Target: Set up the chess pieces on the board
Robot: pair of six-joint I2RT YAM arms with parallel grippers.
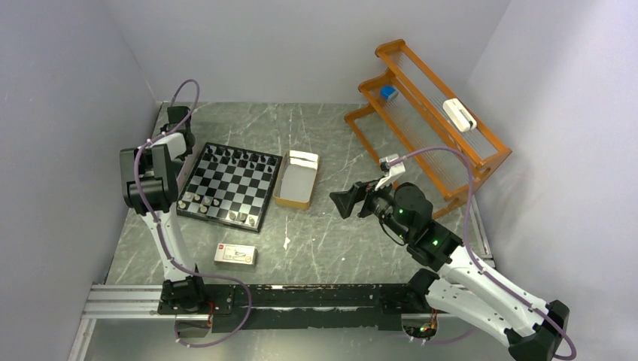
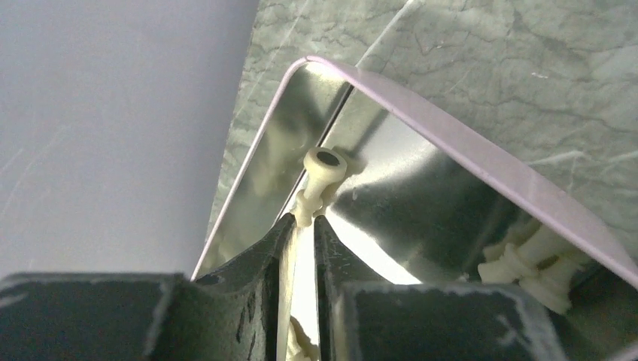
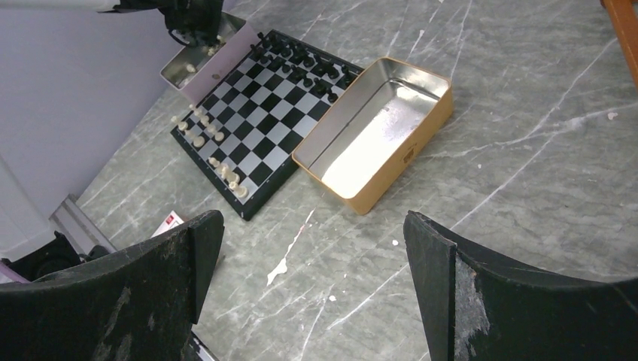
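Note:
My left gripper is down in a pink-rimmed metal tin (image 2: 451,143) left of the chessboard, its fingertips close together at a white chess piece (image 2: 323,169) lying there; whether they grip it I cannot tell. Other white pieces (image 2: 534,263) lie in the same tin. On the chessboard (image 1: 229,188), dark pieces (image 1: 244,156) line the far side and several white pieces (image 3: 220,135) stand on the near side. My right gripper is open over the table, nothing between its fingers.
An empty gold tin (image 1: 296,180) sits right of the board. A small box (image 1: 235,254) lies in front of it. A wooden shelf (image 1: 414,94) stands at the back right. The table between the gold tin and the shelf is clear.

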